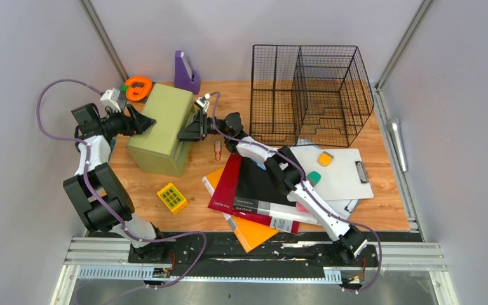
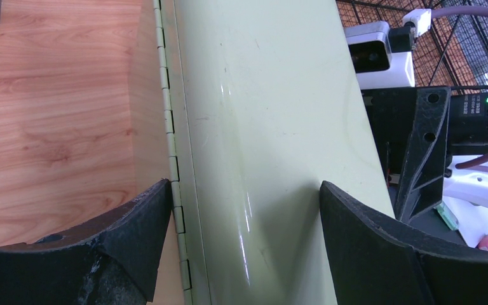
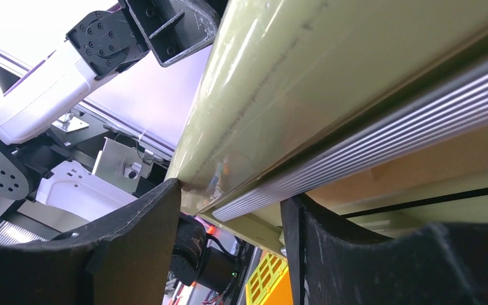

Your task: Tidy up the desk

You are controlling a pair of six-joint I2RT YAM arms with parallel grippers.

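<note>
The pale green cabinet (image 1: 159, 121) stands on the left of the desk. Over its top, my left gripper has its fingers well apart; one is past the hinged edge and the other over the top surface. At the cabinet's right face is my right gripper (image 1: 192, 132). In the right wrist view, its fingertips are spread near a ribbed metal strip (image 3: 381, 127) along the green front; whether they touch it I cannot tell. Red and black clip files (image 1: 254, 184) and an orange folder (image 1: 253, 234) lie stacked under the right arm, with a white clipboard (image 1: 340, 181) beside them.
A black wire rack (image 1: 311, 95) stands at the back right. Behind the cabinet are an orange tape dispenser (image 1: 138, 88) and a purple holder (image 1: 186, 76). A yellow block with a grid of openings (image 1: 172, 198) sits in front, and a small orange-brown item (image 1: 217, 150) lies near the right gripper.
</note>
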